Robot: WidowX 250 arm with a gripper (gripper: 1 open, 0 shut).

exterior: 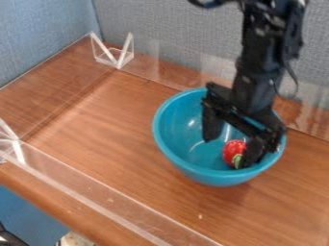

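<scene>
A blue bowl (180, 144) sits on the wooden surface at right of centre, with a red strawberry-like object (236, 157) inside on its right side. The black gripper (238, 130) reaches down from the top right into the bowl, open, its fingers around and just above the red object, one partly hiding the bowl's interior. Whether it touches the object I cannot tell.
Clear plastic walls line the wooden surface (90, 115), with white wire-like pieces at the left and back left corners. The left half of the surface is bare. A grey padded wall stands behind.
</scene>
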